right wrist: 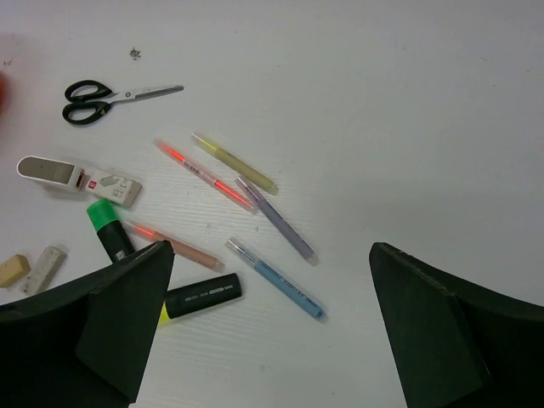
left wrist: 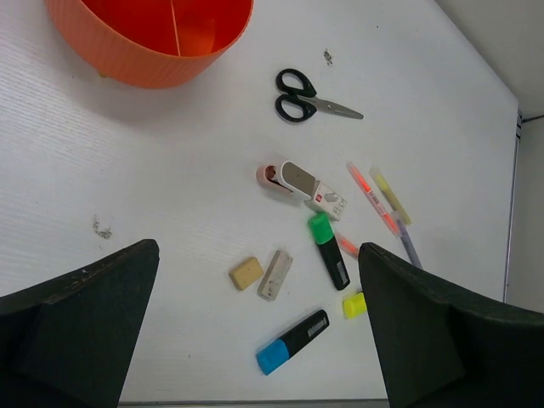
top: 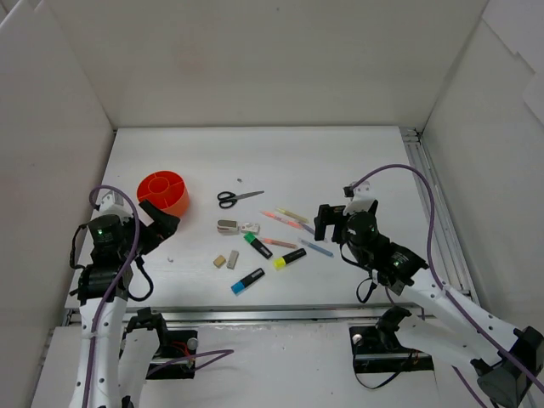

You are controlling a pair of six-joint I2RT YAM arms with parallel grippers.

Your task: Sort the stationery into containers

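The orange round divided container (top: 163,189) sits at the table's left, beside my left gripper (top: 161,218). Black scissors (top: 228,200) lie right of it. Mid-table are a stapler (top: 228,227), a white eraser (right wrist: 113,187), a tan block (left wrist: 246,272), a grey eraser (left wrist: 275,274) and several highlighters: green (left wrist: 330,252), blue (left wrist: 294,341), yellow (top: 290,258). Several slim pens, including a red one (right wrist: 204,175) and a blue one (right wrist: 285,285), lie toward my right gripper (top: 330,219). Both grippers are open above the table with nothing between their fingers.
The white table (top: 323,153) has free room at the back and right. Walls enclose it at the back and sides.
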